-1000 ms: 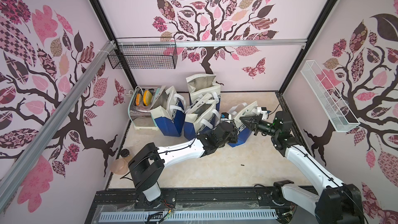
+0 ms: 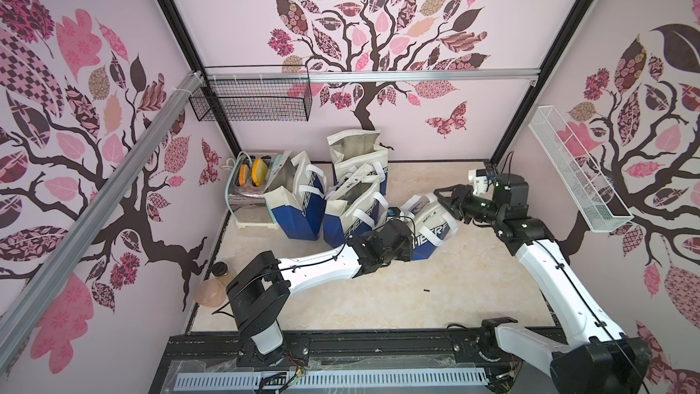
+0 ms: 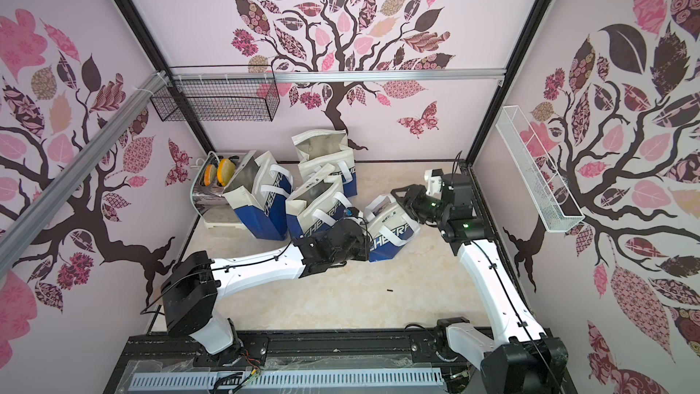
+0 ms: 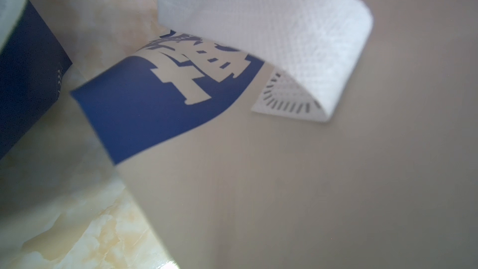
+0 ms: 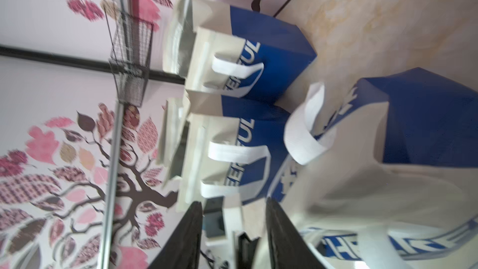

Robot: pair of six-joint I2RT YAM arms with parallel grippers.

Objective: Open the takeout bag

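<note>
A blue and cream takeout bag point(image 2: 426, 248) with white handles point(image 4: 264, 10) lies tilted on the table, its cream top folded over toward the right. In the top views my left gripper point(image 2: 399, 248) is at this bag's left side; its fingers are mostly hidden, and the left wrist view shows only bag and handle close up. My right gripper is raised above and right of the bag, fingers apart, with nothing clearly held between them.
Several similar bags point(image 2: 295, 204) stand upright at the back left, beside a rack point(image 2: 248, 211) with yellow items. A black wire basket point(image 2: 250, 98) and white basket point(image 2: 576, 167) hang on the walls. The front table point(image 2: 466, 299) is mostly clear.
My right arm has risen up and away from the bag's top, which now lies lower and more spread to the right. The left arm has barely moved.
</note>
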